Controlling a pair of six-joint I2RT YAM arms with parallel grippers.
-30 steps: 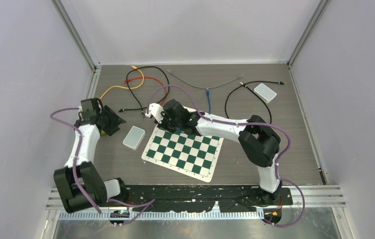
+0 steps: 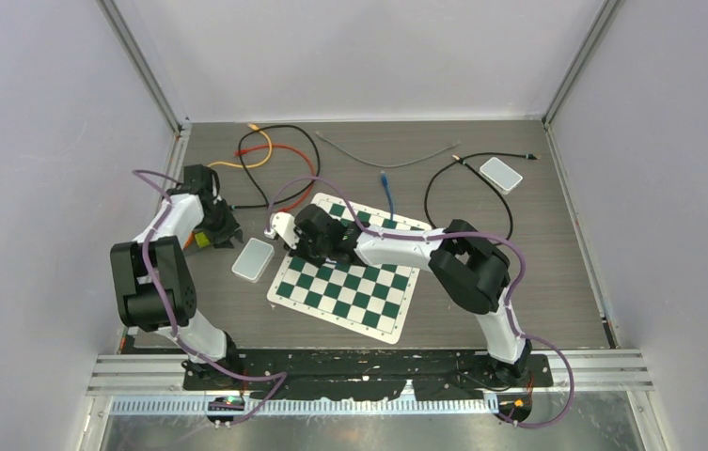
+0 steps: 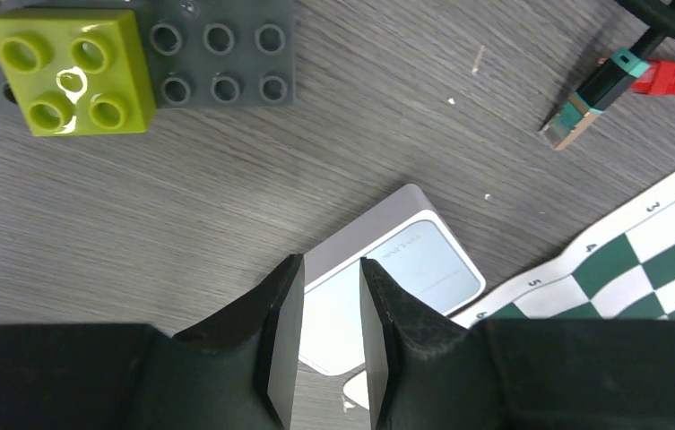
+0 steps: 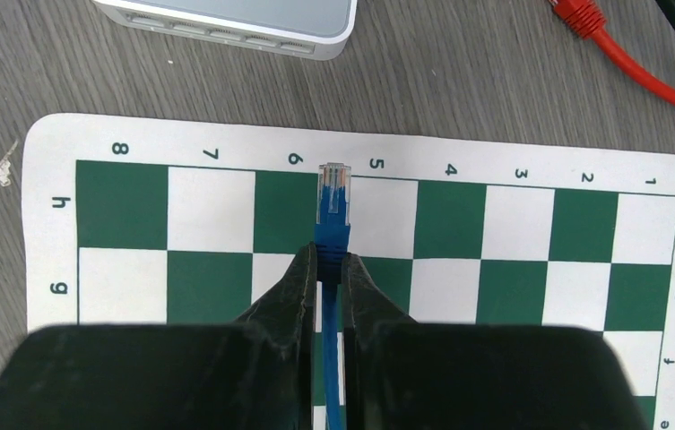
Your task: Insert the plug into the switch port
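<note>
In the right wrist view, my right gripper is shut on a blue cable just behind its clear plug (image 4: 333,193). The plug points toward the small white switch (image 4: 244,22), clear of it, and a row of ports faces this way. From above, the switch (image 2: 253,260) lies flat between my two grippers. My left gripper is in front of the switch (image 3: 405,260) in its own view. Its fingers stand partly apart, with no object visible between them. Blue cable (image 2: 387,193) also shows behind the right arm.
A checkered board (image 2: 345,305) lies under the right gripper. Lime and grey toy bricks (image 3: 73,72) sit near the left gripper. Black, red and yellow cables (image 2: 270,164) tangle at the back left. Another white box (image 2: 500,175) rests at the right.
My left arm has swung forward and to the right, bringing its gripper nearer the switch. The right arm has shifted slightly left and toward the front, with the blue cable shifting left. The switch stays put.
</note>
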